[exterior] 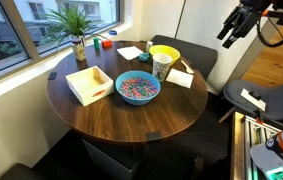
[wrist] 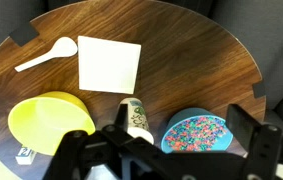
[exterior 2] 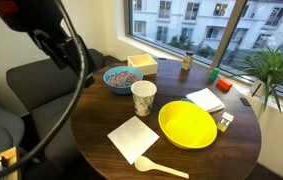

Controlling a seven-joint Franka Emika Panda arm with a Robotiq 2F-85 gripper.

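My gripper [exterior: 224, 40] hangs above and off the right side of the round table, clear of everything on it. In the wrist view its two dark fingers stand wide apart with nothing seen between them. Below them, a blue bowl [wrist: 217, 140] of small colourful pieces and a patterned paper cup [wrist: 137, 117] are partly covered by the gripper. A yellow bowl [wrist: 49, 115] lies at the left, apparently empty. Flat on the wood are a white square napkin [wrist: 109, 65] and a white spoon [wrist: 46, 54].
An open cream box [exterior: 89, 85] stands beyond the blue bowl. Toward the window are a potted plant [exterior: 73, 24], a red item [exterior 2: 214, 73], a green item and a small yellow-and-white box [exterior 2: 225, 121]. Bare wood [exterior: 131, 122] fills the table's near side.
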